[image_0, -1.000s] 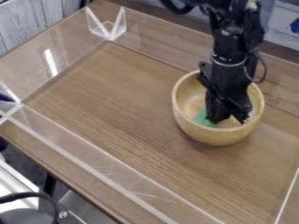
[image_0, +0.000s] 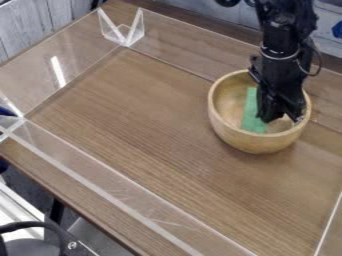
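Note:
A round tan wooden bowl (image_0: 227, 125) sits on the right of the wooden table. A green object (image_0: 251, 119) lies inside it. My black gripper (image_0: 271, 110) reaches down into the bowl over the green object's right side. Whether anything is between its fingers is hard to tell, as they are dark and partly overlap the object.
A clear plastic crown-like piece (image_0: 123, 30) stands at the back left of the table (image_0: 107, 120). The middle and front of the table are clear. Black cables and a dark part lie at the lower-left edge.
The bowl and my gripper have moved slightly back and to the right. More of the green object shows now.

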